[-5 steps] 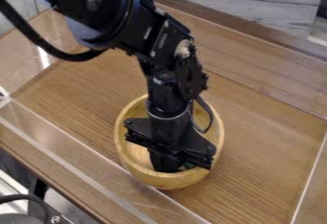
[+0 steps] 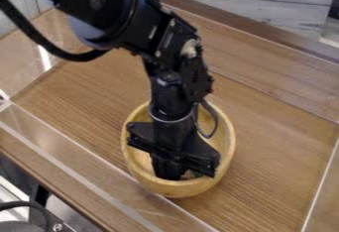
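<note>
The black gripper (image 2: 172,157) reaches down into a yellow round bowl (image 2: 139,117) on the wooden table, near its front edge. Its lower housing covers much of the bowl's inside, so its fingertips and whatever lies beneath them are hidden. The bowl's rim shows around the gripper on both sides.
Bare wooden table (image 2: 272,167) extends to the right, left and behind the bowl. A clear strip runs along the front left edge, with dark cables below it. A pale wooden-plank wall (image 2: 252,3) stands at the back.
The gripper has shifted slightly within the bowl, a little to the left compared with about a second ago. The bowl has stayed nearly in place.
</note>
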